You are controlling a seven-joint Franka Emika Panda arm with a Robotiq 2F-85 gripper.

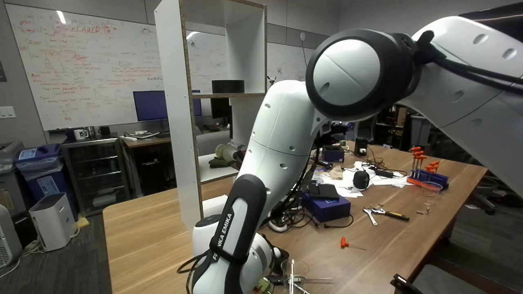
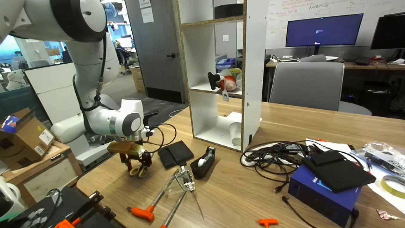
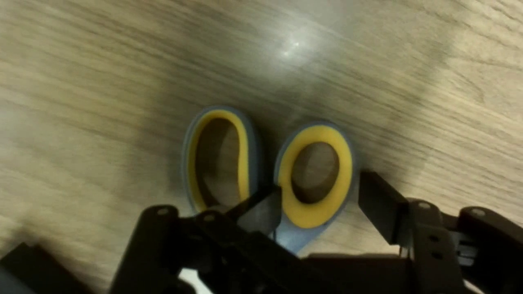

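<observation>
Scissors with yellow-and-grey handle loops lie on the wooden table in the wrist view; their blades are hidden beneath the gripper. My gripper is part open around the right-hand loop. One dark finger stands at the gap between the two loops, and the other is just outside the right loop. Whether either finger touches the handle cannot be told. In exterior view 2, the gripper points down over the scissors near the table's left edge.
Beside the gripper lie a flat black case and a black tape dispenser. Orange-handled tools lean in a clear container nearer the camera. The white shelf unit stands behind, with a cable heap to its right.
</observation>
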